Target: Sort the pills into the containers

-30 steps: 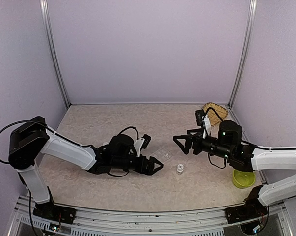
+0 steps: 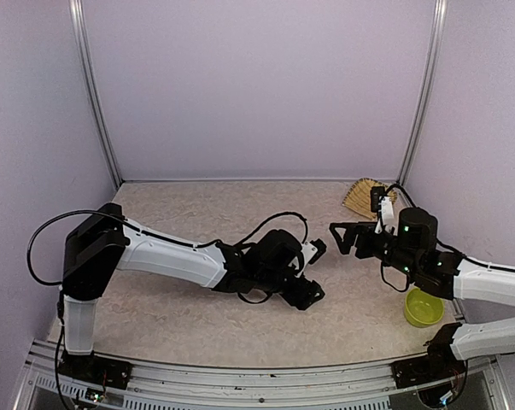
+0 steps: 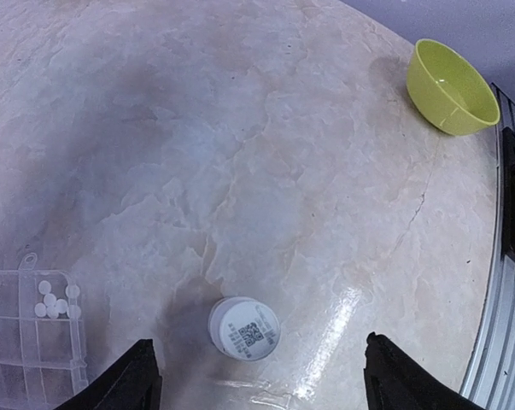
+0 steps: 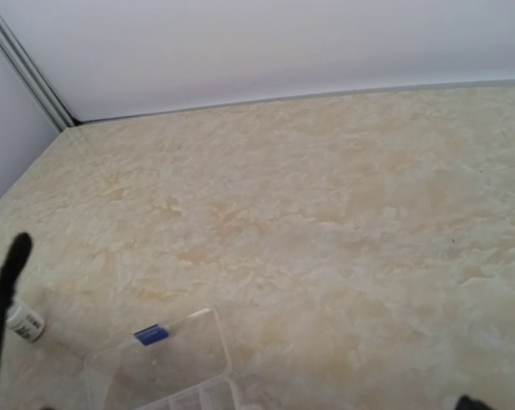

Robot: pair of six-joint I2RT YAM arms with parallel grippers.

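A clear compartment box (image 3: 35,367) shows at the lower left of the left wrist view, with several white round pills (image 3: 52,301) in one compartment. To its right a white-capped bottle (image 3: 247,330), a square code on its top, stands upright. My left gripper is part open, its fingers at either side of the bottle in that view and apart from it. From the top, the left arm hides box and bottle. My right gripper (image 2: 341,239) is open and empty, farther back on the right. The box's clear lid (image 4: 167,359), with a blue tab, shows in the right wrist view.
A white labelled bottle (image 4: 26,322) lies left of the lid, partly behind a dark stalk. The green bowl (image 2: 424,307) is at the right edge, under the right arm. A woven fan-shaped tray (image 2: 359,198) rests at the back right. The back left table is clear.
My left gripper has moved right and slightly toward the front, now covering the bottle from above. My right arm drew back to the right.
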